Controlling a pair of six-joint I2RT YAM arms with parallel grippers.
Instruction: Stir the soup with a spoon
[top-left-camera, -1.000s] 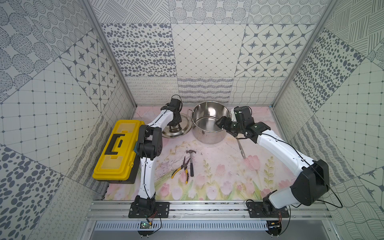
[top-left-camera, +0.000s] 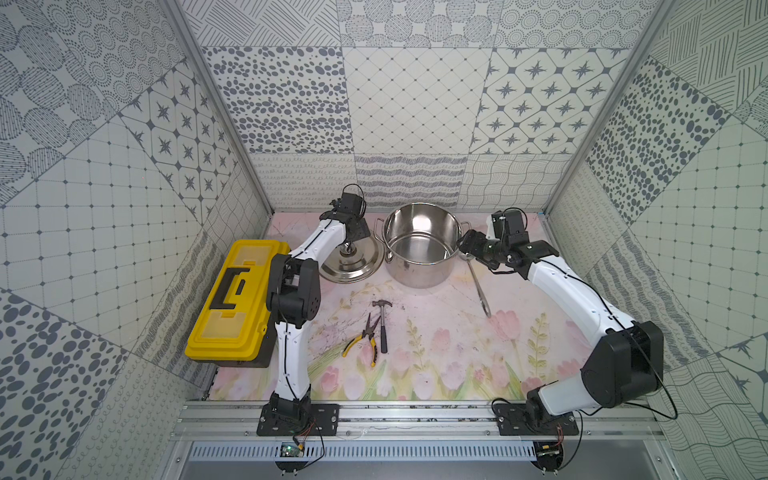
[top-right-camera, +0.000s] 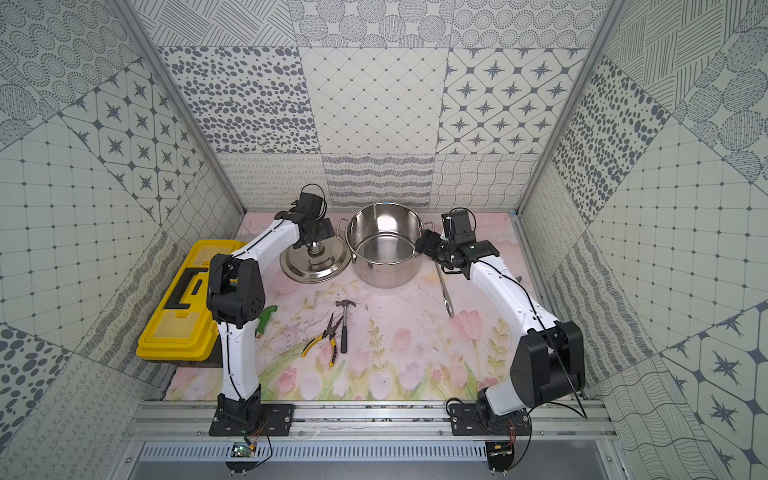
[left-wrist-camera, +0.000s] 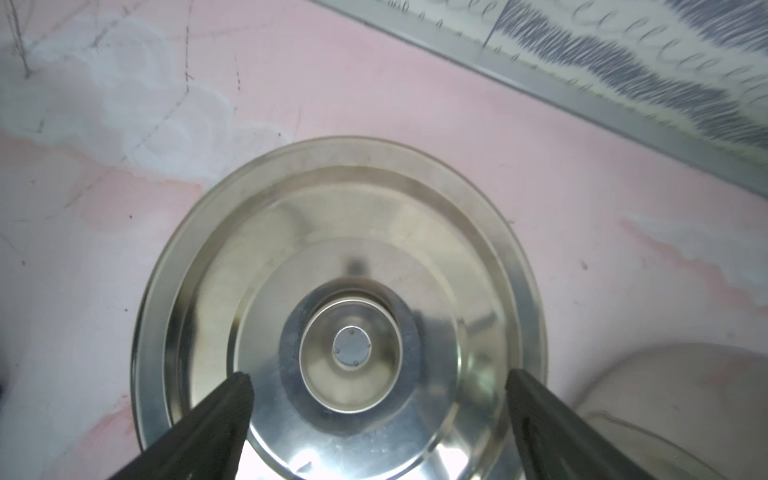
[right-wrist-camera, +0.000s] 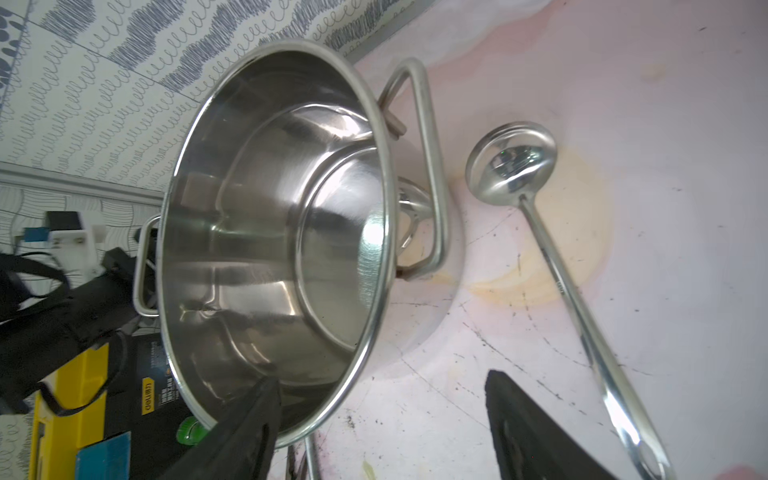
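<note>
A steel ladle (right-wrist-camera: 572, 292) lies on the table to the right of the large steel pot (right-wrist-camera: 320, 224), its bowl near the pot's handle and its long shaft toward the front. The pot is uncovered, and no soup shows inside. My right gripper hovers by the pot's right rim, its fingers (right-wrist-camera: 524, 428) apart with nothing between them. The round steel lid (left-wrist-camera: 344, 208) rests flat on the table left of the pot. Above the lid's knob (left-wrist-camera: 350, 356) hangs my left gripper, open and empty.
A yellow toolbox (top-left-camera: 240, 300) stands at the left edge. Yellow-handled pliers (top-left-camera: 364, 340) and a hammer (top-left-camera: 383, 326) lie front of centre. In the top right view, a green object (top-right-camera: 265, 320) sits beside the left arm. The front right table is free.
My right gripper has moved right, from over the pot's rim toward the ladle. My left gripper has lifted off the lid, which has settled flat on the table.
</note>
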